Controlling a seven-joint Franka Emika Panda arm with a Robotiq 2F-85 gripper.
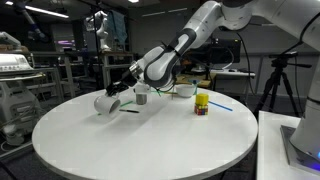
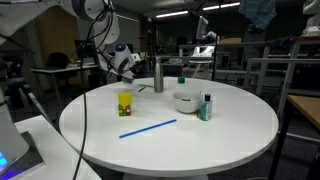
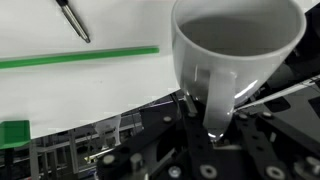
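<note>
A white mug fills the upper right of the wrist view, its open mouth facing the camera. My gripper is shut on its handle; the fingertips are partly hidden there by the handle and dark parts. In exterior view 1 the mug appears tipped on its side at the left of the round white table, with the gripper at its upper edge. Whether the mug still touches the tabletop I cannot tell.
Beside the mug lie a green stick and a dark pen; a green block is near the table edge. A yellow block on a Rubik's cube, a blue stick, a white bowl and a bottle stand apart. The table's front is clear.
</note>
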